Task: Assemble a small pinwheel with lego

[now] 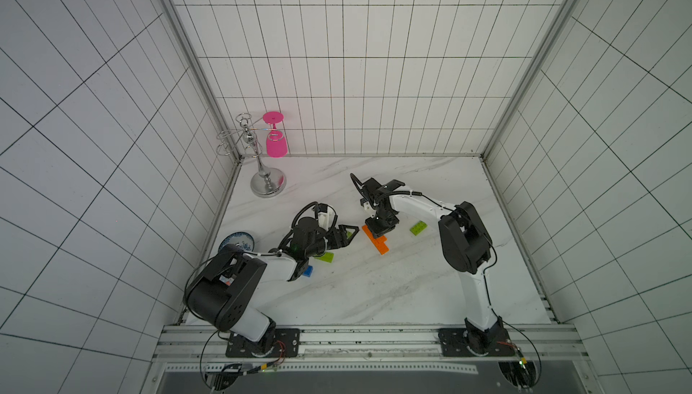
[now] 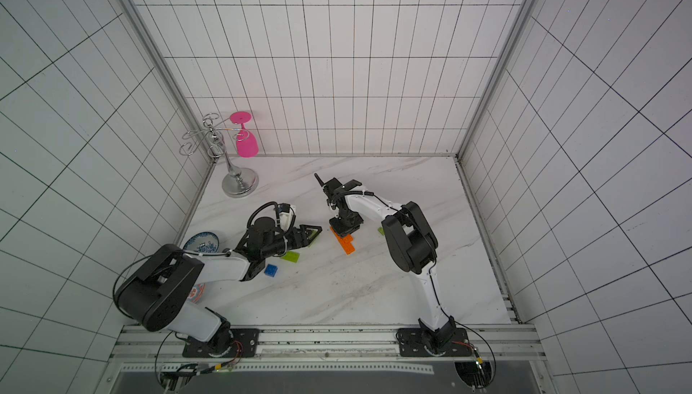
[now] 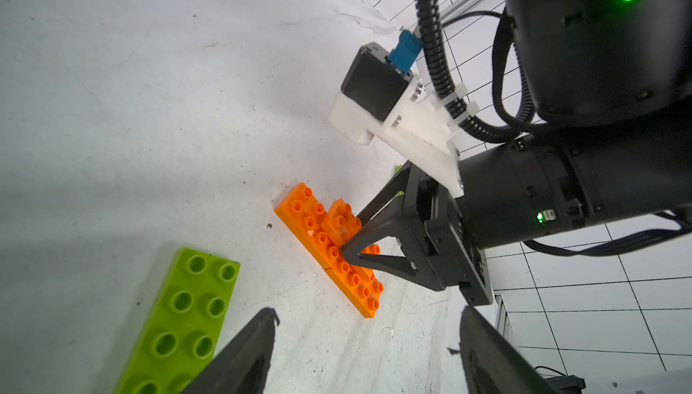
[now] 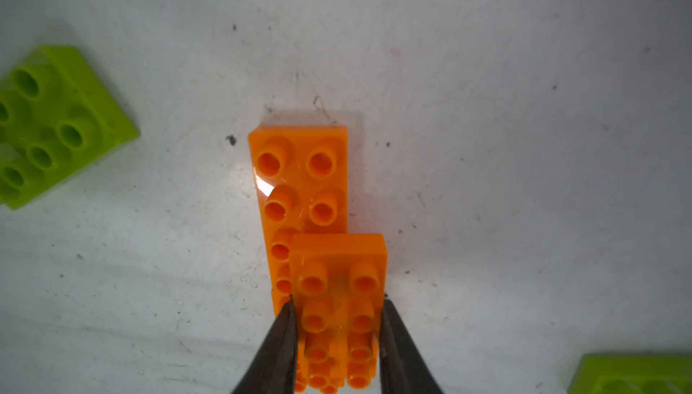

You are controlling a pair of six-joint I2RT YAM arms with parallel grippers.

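Note:
Two orange bricks lie end to end on the table; the far one shows as a lower orange brick (image 4: 299, 177) in the right wrist view. An upper orange brick (image 4: 338, 268) sits above them, between the fingers of my right gripper. Its fingers close in on the brick's two long sides. Whether the upper brick's studs are fully seated I cannot tell. My left gripper stands open and empty, left of the orange bricks. Close to its left finger (image 3: 248, 343) lies a long green brick (image 3: 180, 314), partly hidden by it.
Another green brick (image 1: 418, 228) lies right of the orange ones. Near the left arm are a green brick (image 1: 326, 257) and a blue brick (image 1: 307, 271). A metal stand (image 1: 268, 182) with a pink goblet (image 1: 276, 143) stands at the back left. The front middle is clear.

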